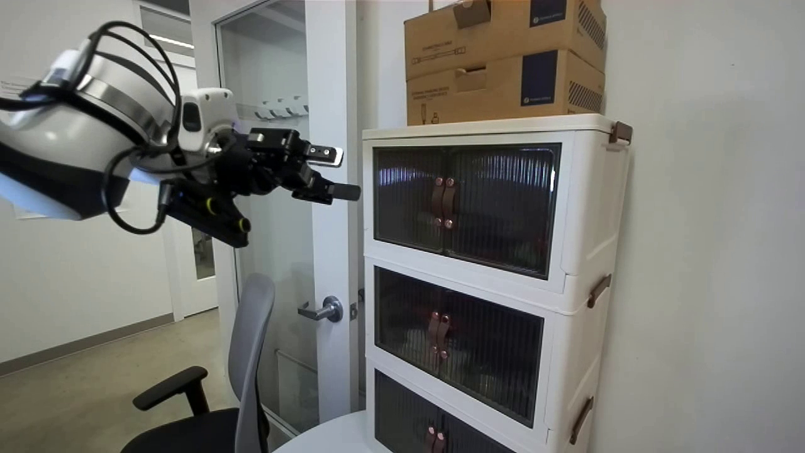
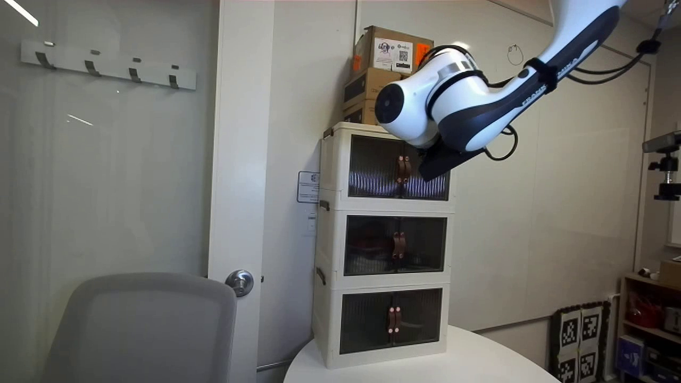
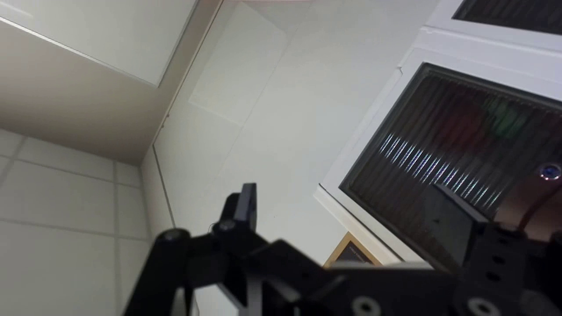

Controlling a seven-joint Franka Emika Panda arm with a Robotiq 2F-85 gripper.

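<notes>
A white stacked cabinet (image 1: 494, 290) stands against the wall, its ribbed dark doors closed on every level. Paired brown strap handles (image 1: 443, 202) mark the middle of the top level. In exterior view 1 my gripper (image 1: 341, 174) hangs in front of the top level, apart from it, with its fingers spread and nothing between them. The wrist view shows one finger (image 3: 245, 205) against the white wall and the other in front of a ribbed door (image 3: 437, 137). Exterior view 2 has the gripper hidden behind the arm (image 2: 466, 105).
Cardboard boxes (image 1: 505, 64) are stacked on the cabinet. A round white table (image 2: 485, 360) carries it. An office chair (image 1: 253, 347) and a glass door with a lever handle (image 1: 322, 309) stand to its left in exterior view 1.
</notes>
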